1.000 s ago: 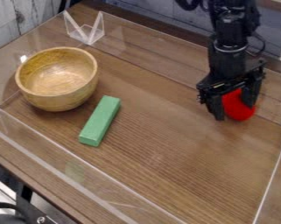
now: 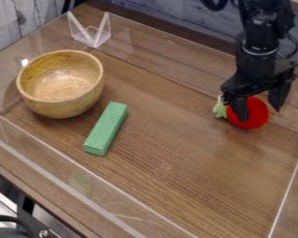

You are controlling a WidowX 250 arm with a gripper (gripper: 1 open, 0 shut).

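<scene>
My gripper (image 2: 248, 97) is at the right of the table, open, its dark fingers reaching down around a red round object (image 2: 248, 114). A small pale yellow-green item (image 2: 221, 108) lies at the left side of the red object, partly hidden by a finger. Whether the fingers touch the red object cannot be told.
A tan bowl (image 2: 62, 98) sits at the left, with a green block (image 2: 105, 128) below and right of it. A clear wire-like item (image 2: 86, 28) is at the back left. The middle and front of the wooden table (image 2: 176, 177) are clear.
My gripper has shifted slightly right and changed its angle, uncovering more of the red object and the pale item at its left.
</scene>
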